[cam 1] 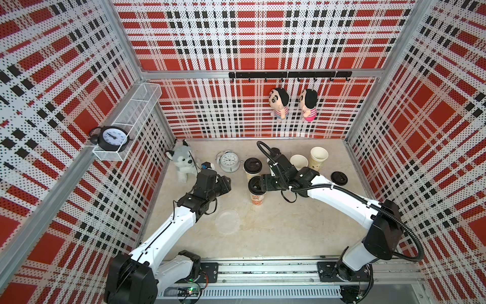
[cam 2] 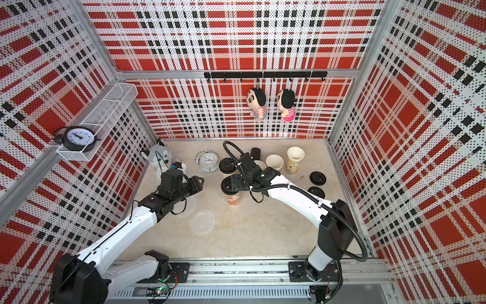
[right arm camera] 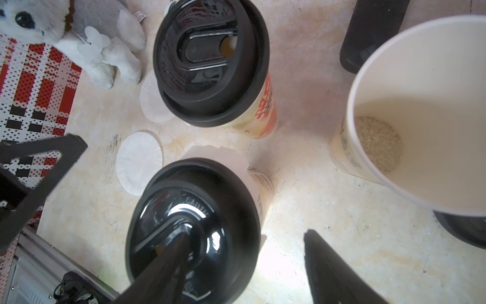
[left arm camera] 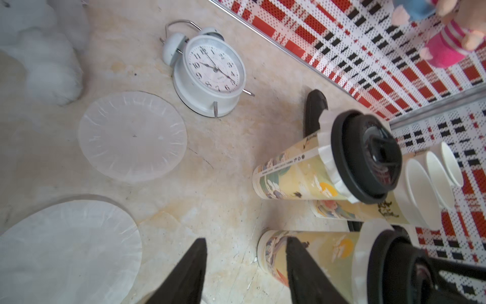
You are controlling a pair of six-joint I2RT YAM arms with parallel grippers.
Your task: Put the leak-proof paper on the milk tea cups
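Two milk tea cups with black lids stand mid-table, a front one (cam 1: 257,198) and a back one (cam 1: 252,166), white paper showing under their lids. Three round translucent papers lie on the left of the table. My left gripper is open and empty above the table, left of the cups. My right gripper is open, close beside the front cup's lid (right arm camera: 197,217).
Open cups (cam 1: 318,157) stand back right near spare lids (cam 1: 339,177). A plush dog (cam 1: 183,162) and alarm clock (cam 1: 229,162) sit back left. The front table area is clear.
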